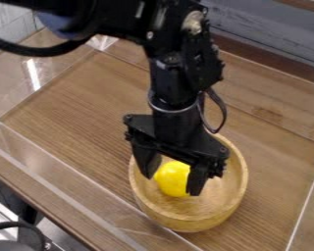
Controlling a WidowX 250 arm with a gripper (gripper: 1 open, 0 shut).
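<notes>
A black robot arm reaches down from the top centre, its gripper (pixel 179 157) low over a round tan bowl (pixel 186 216) with fingers parted. A yellow object (pixel 173 181) sits in the bowl between and just below the fingertips, partly hidden by them. Whether the fingers touch it I cannot tell.
The wooden surface (pixel 68 118) is clear to the left and right of the bowl. A pale wall or border runs along the top right. A black cable lies at the bottom left.
</notes>
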